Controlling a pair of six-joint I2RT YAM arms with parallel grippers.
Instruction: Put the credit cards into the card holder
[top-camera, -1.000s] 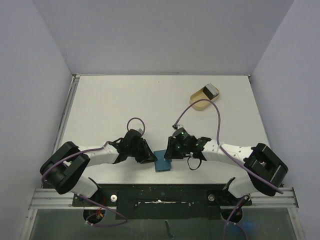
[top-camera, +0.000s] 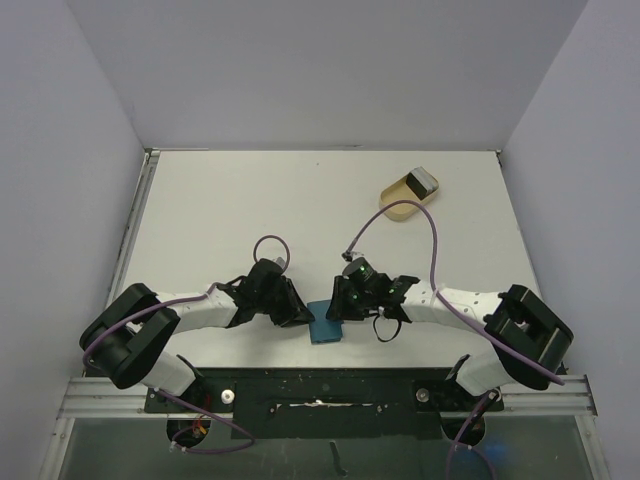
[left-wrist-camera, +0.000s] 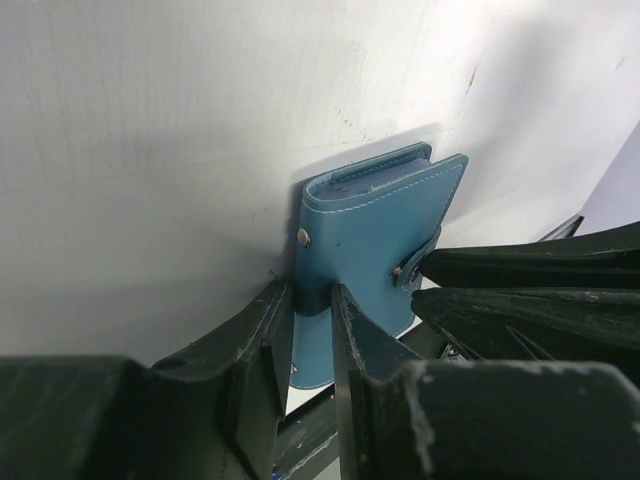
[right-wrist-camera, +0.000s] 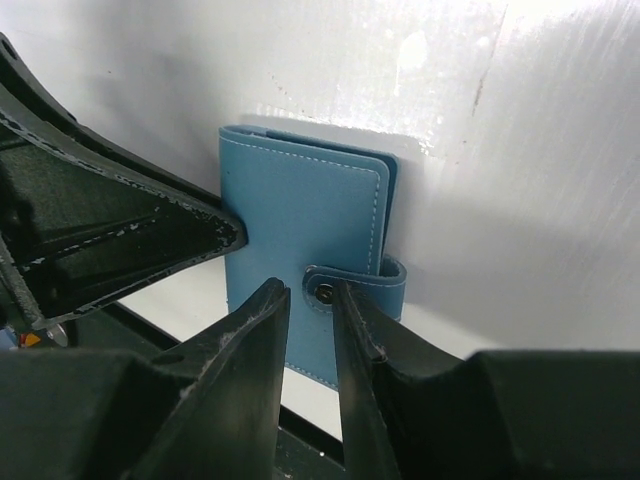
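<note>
The blue card holder (top-camera: 325, 322) lies closed on the table near the front edge, between both arms. In the left wrist view, my left gripper is shut on the holder's folded edge, one finger on either side of it. My right gripper stands partly open over the holder's cover, its fingers a small way apart. One right fingertip overlaps the strap (right-wrist-camera: 372, 286) beside its dark snap (right-wrist-camera: 324, 293). Pale layers (left-wrist-camera: 375, 178) show in the holder's end; whether these are cards or sleeves, I cannot tell.
A tan open box (top-camera: 397, 209) with a dark and grey item (top-camera: 422, 182) leaning in it stands at the back right. Most of the white table (top-camera: 230, 200) behind the arms is bare.
The right gripper has shifted very slightly left and towards the front edge over the holder. The left arm and the holder have hardly moved.
</note>
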